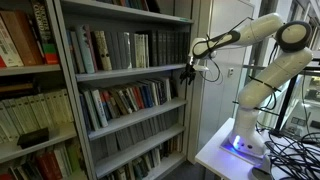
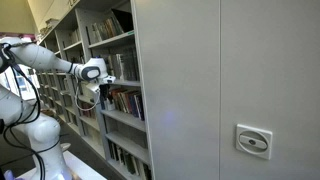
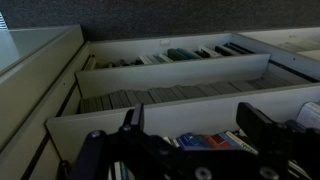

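My gripper (image 1: 187, 74) hangs from the white arm (image 1: 240, 37) at the right end of the bookshelf, in front of its shelves. In the second exterior view the gripper (image 2: 104, 95) is beside the shelf fronts, too small to read its fingers there. Dark fingers stand apart along the bottom of the wrist view, so the gripper is open. No object shows held between them. Beyond the gap appear several books (image 3: 195, 141), blue, red and white, partly hidden by the gripper.
The grey bookcase (image 1: 127, 73) holds rows of upright books, such as the dark volumes (image 1: 158, 48). Some shelf stretches are bare. A white table (image 1: 222, 158) carries the arm base, with loose black cables (image 1: 290, 155) to its right. A wide pale panel (image 2: 185, 90) stands beside the shelves.
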